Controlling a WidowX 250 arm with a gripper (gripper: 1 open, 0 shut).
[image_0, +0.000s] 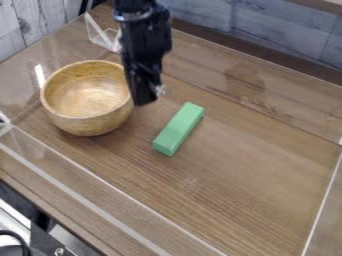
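A tan bowl (83, 105) sits at the left of the wooden table. A green bar-shaped block (178, 129) lies diagonally to its right. My black gripper (144, 84) hangs from the top of the view above the space between them, just past the bowl's right rim. Its fingertips are blurred against the background; nothing shows in them.
The wide right and front parts of the table are bare. A clear plastic item (107, 35) is at the back left, near a white wall. A dark object (11, 243) is at the lower left corner.
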